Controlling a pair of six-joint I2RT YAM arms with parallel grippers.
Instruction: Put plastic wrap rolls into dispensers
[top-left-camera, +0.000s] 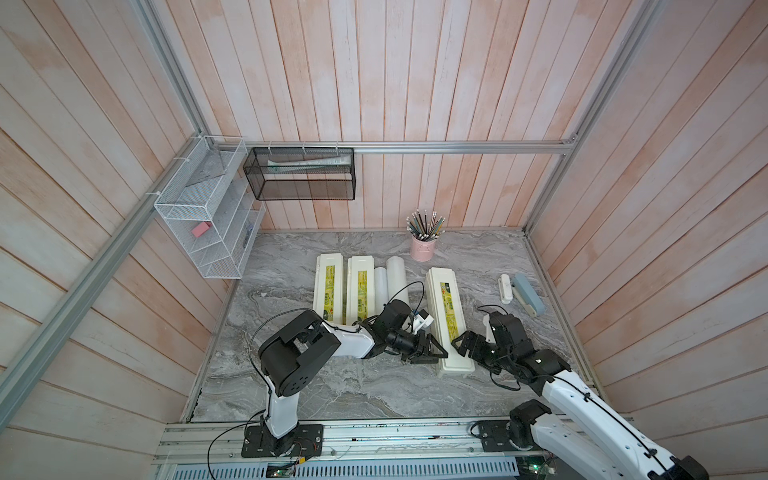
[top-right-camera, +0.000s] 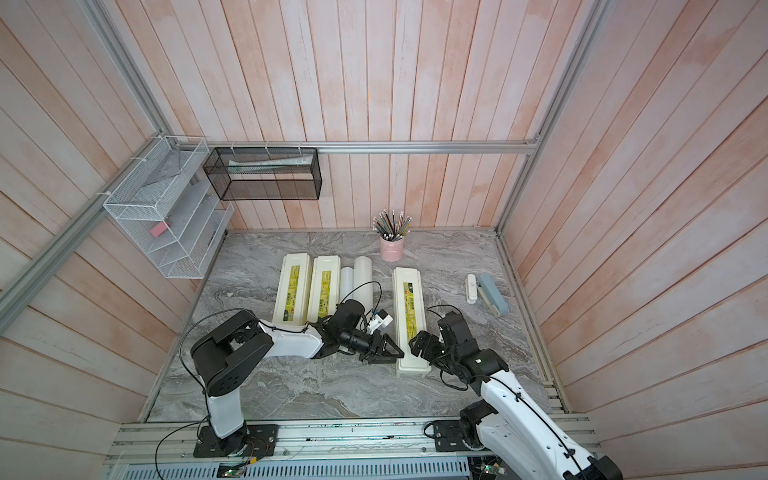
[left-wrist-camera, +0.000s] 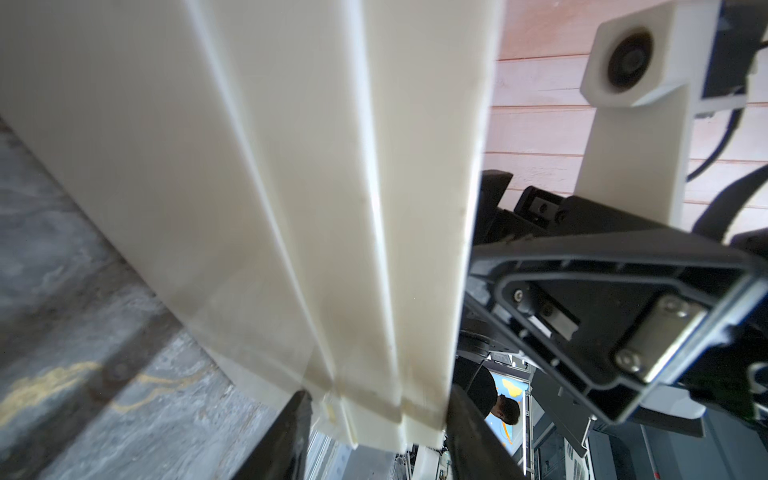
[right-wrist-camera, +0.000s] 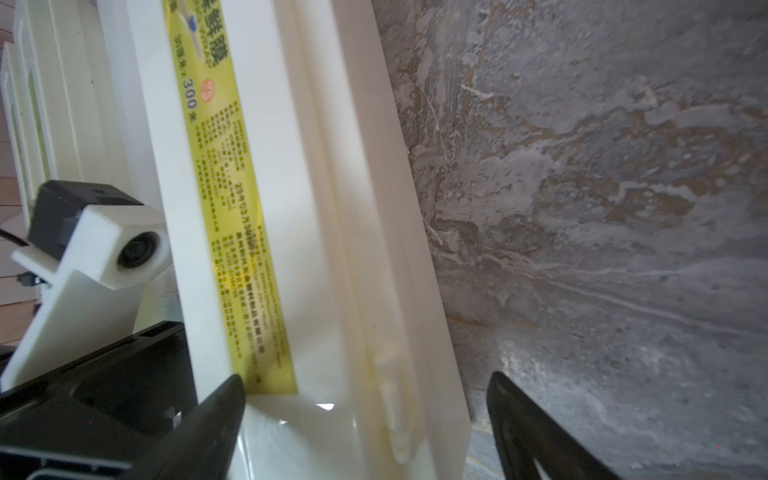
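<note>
A white dispenser (top-left-camera: 443, 284) with a yellow label lies lengthwise in front of both arms. My left gripper is shut on its left side near the front end, seen close in the left wrist view. My right gripper is part open over the same front end, its fingers either side of the box's width. Two more labelled dispensers (top-left-camera: 324, 264) lie to the left, with two white rolls (top-left-camera: 395, 272) beside them, partly hidden by my left arm.
A pink pen cup (top-left-camera: 422, 249) stands at the back. A blue-grey object (top-left-camera: 528, 292) and small white object (top-left-camera: 505, 288) lie at the right. Wire shelves (top-left-camera: 200, 216) and a black basket (top-left-camera: 300, 184) hang on the walls. The front table strip is mostly clear.
</note>
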